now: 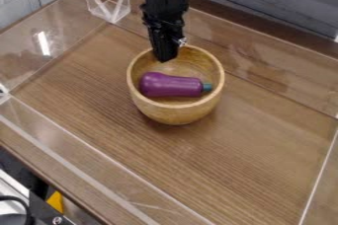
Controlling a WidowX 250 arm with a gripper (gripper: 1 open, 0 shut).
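Note:
A wooden bowl sits in the middle of the table, holding a purple eggplant-like object with a small teal end. Just behind the bowl's back rim, the black gripper hangs from the arm, raised above the bowl and shut, with nothing visible between its fingers.
The wooden table is mostly clear around the bowl, especially right and front. Translucent plastic pieces stand at the back left and at the left edge. Dark items lie past the table's front-left edge.

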